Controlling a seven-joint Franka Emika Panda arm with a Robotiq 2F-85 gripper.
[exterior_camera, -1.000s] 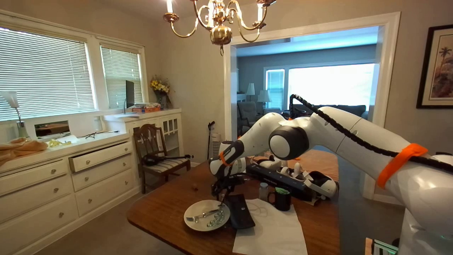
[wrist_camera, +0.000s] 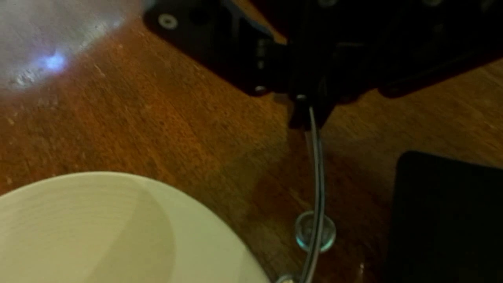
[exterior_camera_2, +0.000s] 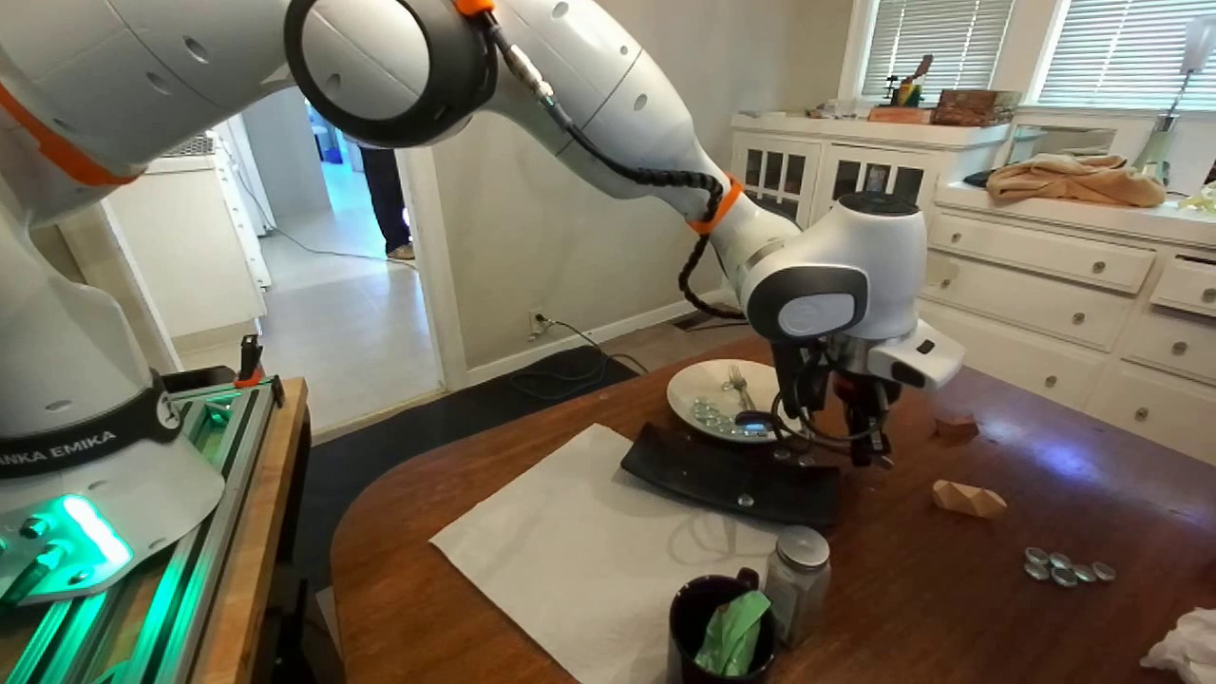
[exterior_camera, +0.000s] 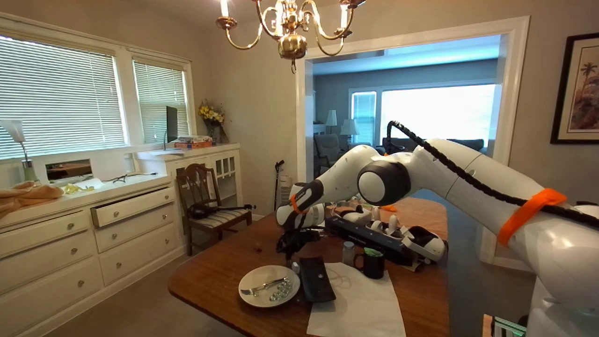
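Note:
My gripper is shut on a thin, curved metal piece [wrist_camera: 319, 184] that runs down out of the wrist view; its far end is hidden, so I cannot tell what utensil it is. Beneath it, a clear glass bead [wrist_camera: 304, 230] lies on the wood beside the rim of the white plate [wrist_camera: 207, 221]. In exterior view 2 the gripper [exterior_camera_2: 872, 458] hangs low over the table, just past the plate's edge. A fork [exterior_camera: 264, 286] and several glass beads [exterior_camera: 281, 289] rest on the plate [exterior_camera: 252, 275].
A black pouch [exterior_camera_2: 730, 479] lies against the plate on a white sheet [exterior_camera_2: 547, 547]. The dark mug [exterior_camera_2: 690, 621] and shaker [exterior_camera_2: 798, 581] stand nearby. Wooden pieces [exterior_camera_2: 969, 498] and several loose beads [exterior_camera_2: 1066, 570] sit on the opposite side.
In exterior view 1 the plate, with its fork and beads, has shifted slightly left. The gripper has shifted a little left too, and the pouch has moved slightly.

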